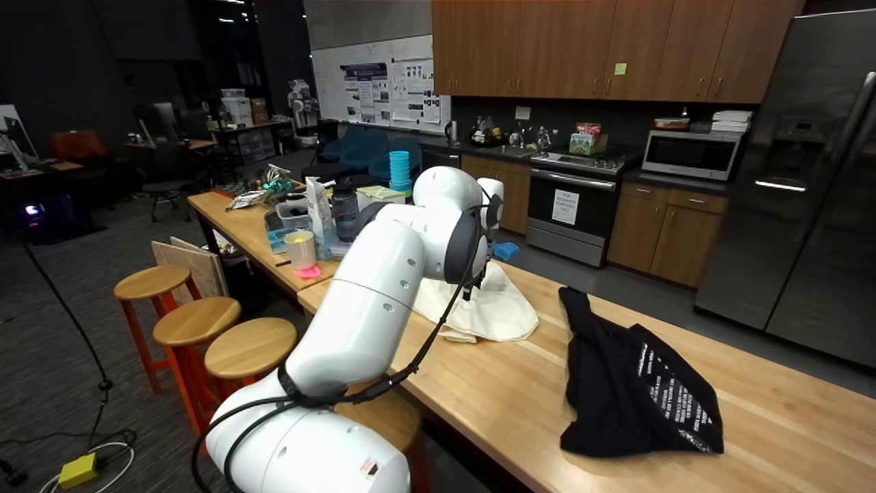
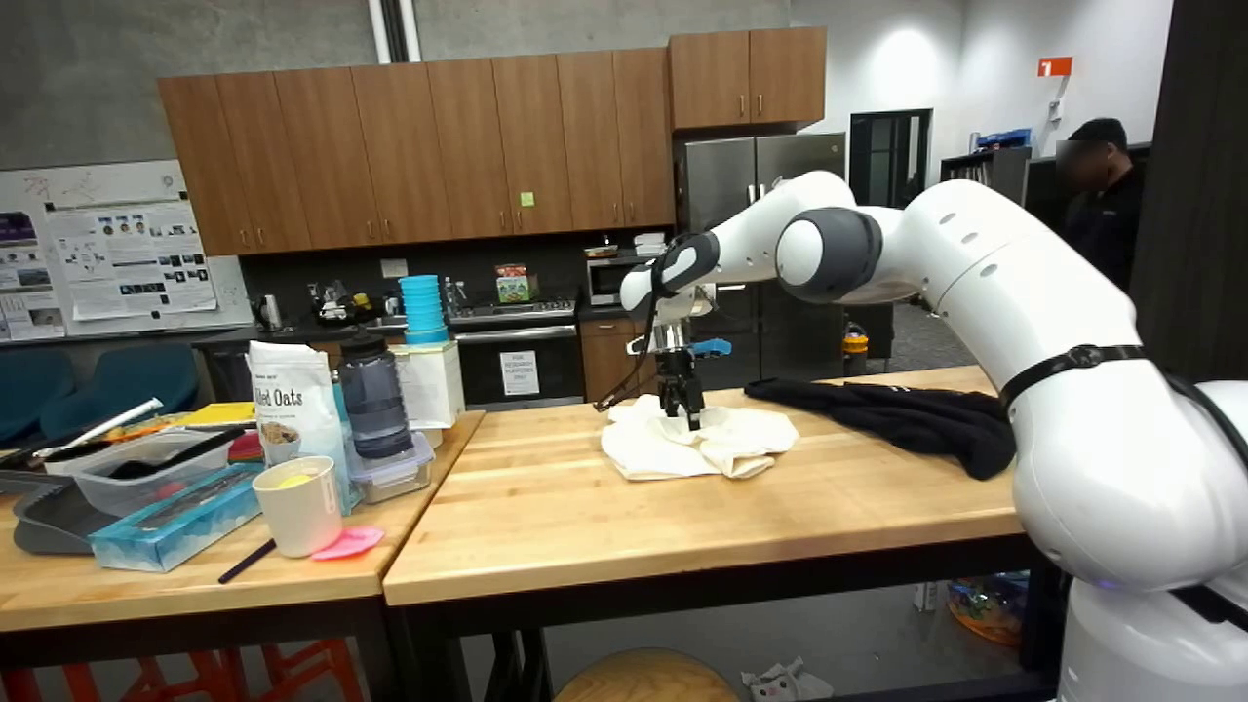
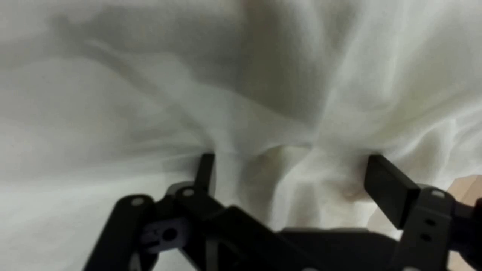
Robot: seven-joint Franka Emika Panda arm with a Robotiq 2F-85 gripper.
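A crumpled cream cloth (image 2: 655, 456) lies on the wooden table, and it fills most of the wrist view (image 3: 90, 117). Pointing down into it is my black gripper (image 2: 682, 421), its tips at the fabric's surface. In the wrist view the gripper is open, the fingers wide apart with raised folds of cloth between them. Cloth lies under and around both fingertips, but neither pad is closed on it. In exterior view 1 my arm hides part of the cloth (image 1: 505, 308) and most of the gripper.
A black garment with white print (image 1: 649, 386) lies farther along the table. The side table holds a white mug (image 2: 298, 505), an oats bag (image 2: 298, 404), a dark bottle (image 2: 374, 398) and stacked blue cups (image 2: 422, 306). Bare table (image 2: 526, 515) shows in front of the cloth.
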